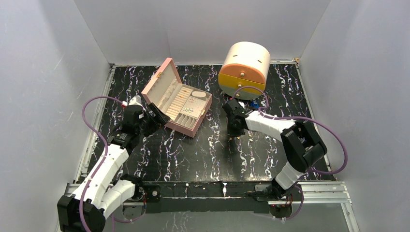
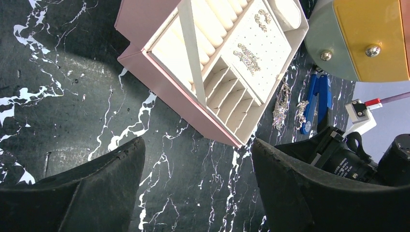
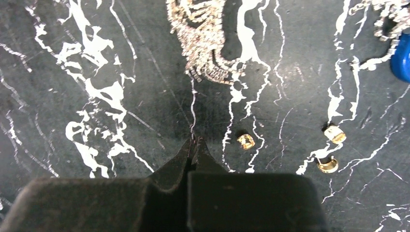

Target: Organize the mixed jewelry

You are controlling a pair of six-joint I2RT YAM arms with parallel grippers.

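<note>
In the right wrist view my right gripper is shut, tips together, with nothing visible between them. A small gold earring (image 3: pixel 246 141) lies right of the tips, apart from them. Two more gold pieces, a squarish one (image 3: pixel 334 134) and a curved one (image 3: pixel 328 166), rest farther right. A sparkling chain heap (image 3: pixel 203 38) lies beyond the tips. My left gripper stands open and empty before the open pink jewelry box (image 2: pixel 179 106). On the box's cream panel (image 2: pixel 273 46) sit two sparkling pieces; its slotted compartments (image 2: pixel 229 99) look empty.
A second chain (image 3: pixel 394 17) lies beside a blue object (image 3: pixel 402 60) at the upper right. The rounded drawer cabinet (image 1: pixel 246 55) stands at the back. Black marble table (image 1: pixel 193 159) is clear in front of the box.
</note>
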